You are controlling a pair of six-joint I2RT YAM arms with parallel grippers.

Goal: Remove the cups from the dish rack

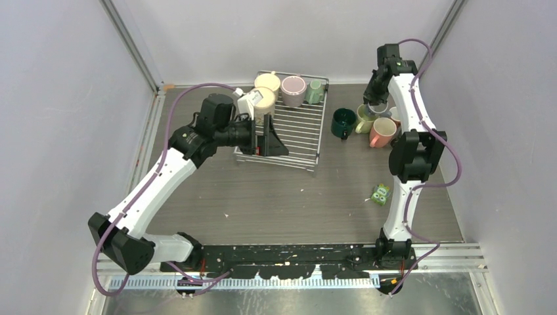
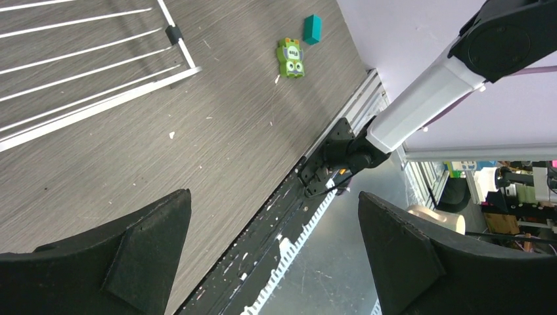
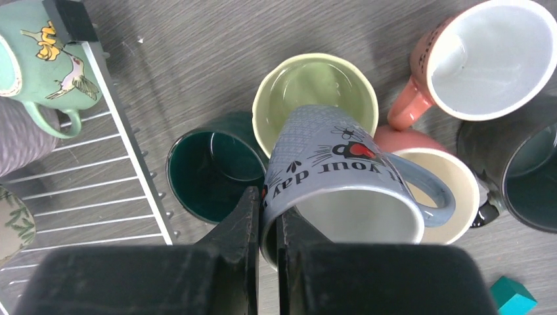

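My right gripper is shut on the rim of a grey-blue cup [image 3: 341,170] with printed lettering, held tilted above a group of cups. Below it show a light green cup [image 3: 315,98], a dark green cup [image 3: 213,167] and a pink cup [image 3: 456,174]. A white-lined orange cup [image 3: 492,59] and a dark grey cup [image 3: 525,157] stand close by. Over the dish rack [image 1: 299,141], my left gripper [image 1: 269,141] is open and empty. Still on the rack are a pink-white cup [image 1: 293,90], a green cup [image 1: 314,92] and two cream cups [image 1: 265,104].
A green owl-like item [image 1: 380,194] lies on the right of the table, and a teal block [image 2: 312,29] sits beside it. The front middle of the table [image 1: 276,203] is clear. Walls close in the left, back and right.
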